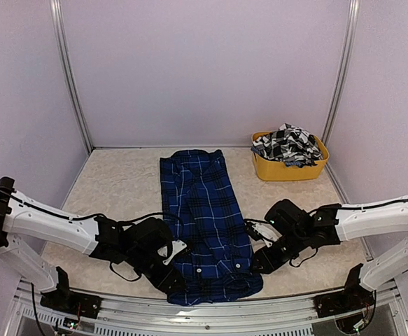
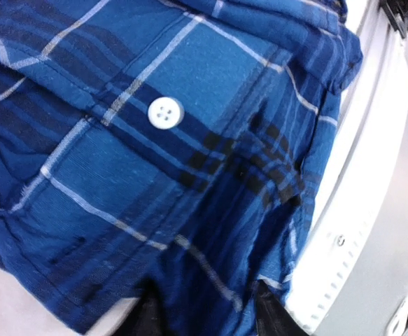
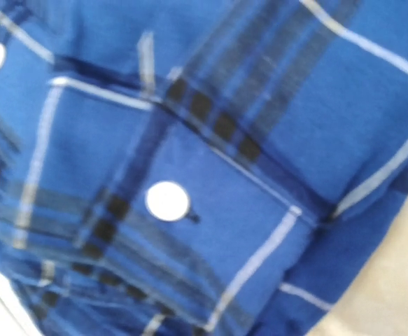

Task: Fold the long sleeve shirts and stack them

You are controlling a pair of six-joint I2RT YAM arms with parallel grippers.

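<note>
A dark blue plaid shirt (image 1: 200,203) lies lengthwise on the table, its near end bunched close to the front edge. My left gripper (image 1: 178,285) is at the near left corner of the cloth. In the left wrist view, its two blurred fingers (image 2: 146,311) stand apart, with shirt fabric showing between and beyond them; whether they touch it is unclear. On the opposite side, my right gripper (image 1: 257,264) is at the near right part of the shirt. Its fingers do not show in the right wrist view, where a buttoned cuff (image 3: 169,203) fills the middle.
At the back right stands a yellow bin (image 1: 287,171) holding a crumpled black-and-white checked garment (image 1: 287,145). Bare table (image 1: 120,182) lies left of the shirt. A metal rail (image 1: 210,311) runs along the front edge.
</note>
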